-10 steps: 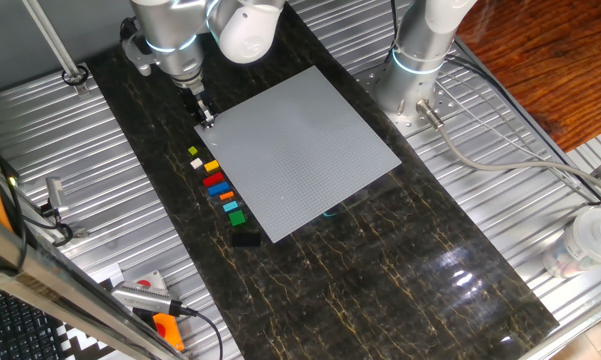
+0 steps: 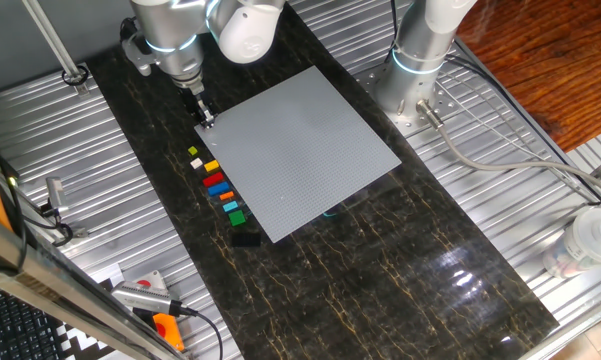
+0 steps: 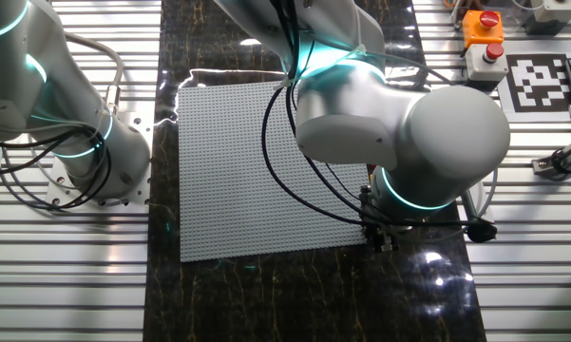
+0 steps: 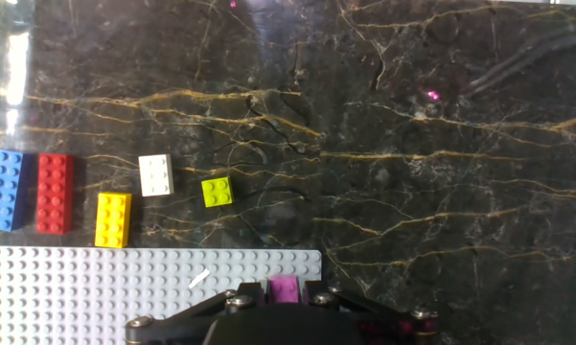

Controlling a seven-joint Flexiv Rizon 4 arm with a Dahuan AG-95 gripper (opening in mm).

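Note:
In the wrist view a purple brick (image 4: pixel 285 287) sits between the two fingers of my gripper, which appears shut on it. The gripper is at a corner of the grey studded baseplate (image 4: pixel 153 283); whether the brick's underside touches the studs is hidden. In exterior view 1 my gripper (image 2: pixel 209 122) stands over the plate's left corner, the brick too small to make out. Exterior view 2 has the gripper (image 3: pixel 380 239) partly behind the arm, by the baseplate (image 3: pixel 256 180).
Beside the plate lie a lime brick (image 4: pixel 217 192), a white brick (image 4: pixel 156 175), a yellow brick (image 4: pixel 113 219), a red brick (image 4: pixel 54 194) and a blue brick (image 4: pixel 5 190). Further along the row is a green brick (image 2: pixel 237 217). Dark tabletop (image 2: pixel 380 270) beyond the plate is clear.

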